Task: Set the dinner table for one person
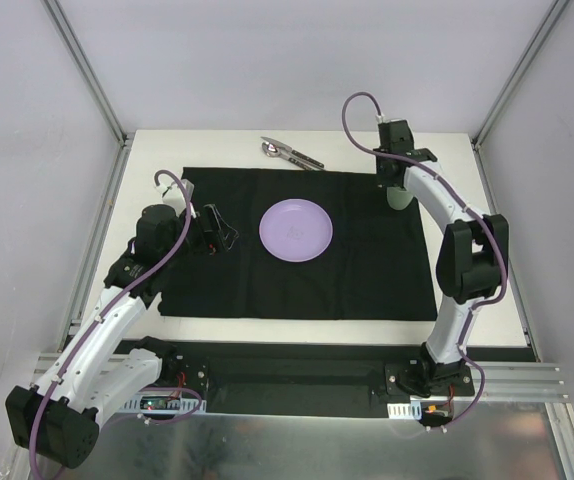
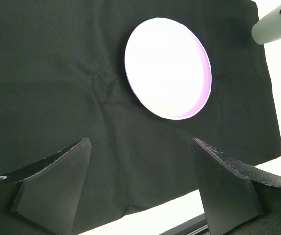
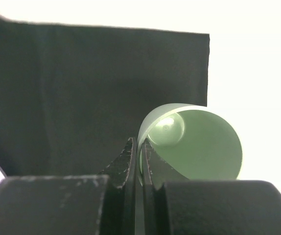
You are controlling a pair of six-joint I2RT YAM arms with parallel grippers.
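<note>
A pale green cup [image 3: 204, 147] is pinched by its rim in my right gripper, one finger inside the cup and one outside. In the top view the cup [image 1: 399, 198] shows beneath that gripper, near the upper right corner of the black cloth [image 1: 297, 290]; whether it touches the cloth I cannot tell. Flat on the cloth's middle lies a purple plate [image 1: 296, 230]. My left gripper is open with nothing between its fingers, left of the plate. A knife and a spoon [image 1: 287, 153] lie together behind the cloth, on the white table.
The white table [image 1: 447, 160] shows as a border around the cloth. Bare cloth lies on both sides of the plate and in front of it. Grey walls enclose the table at the sides and back.
</note>
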